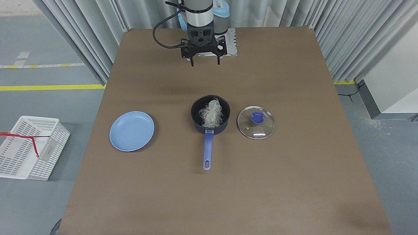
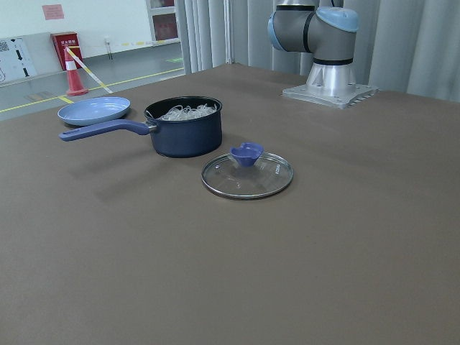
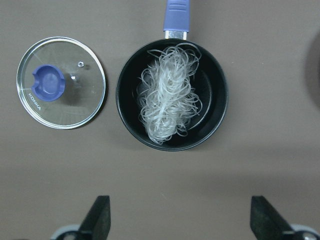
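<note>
A dark saucepan (image 1: 196, 117) with a blue handle (image 1: 207, 152) holds white stringy noodles (image 3: 167, 95). Right of it in the front view lies a glass lid (image 2: 255, 183) with a blue knob (image 1: 257, 117); to its left lies a light blue plate (image 1: 131, 131). My gripper (image 1: 205, 61) is over the back of the table, beyond the pan, its fingers wide open with nothing between them. In the wrist view the pan lies above and between the two fingertips.
The brown table (image 1: 274, 184) is clear around these three items. The robot base (image 2: 330, 93) stands at the back edge. A white basket (image 1: 51, 156) with red straps is on the floor to the left.
</note>
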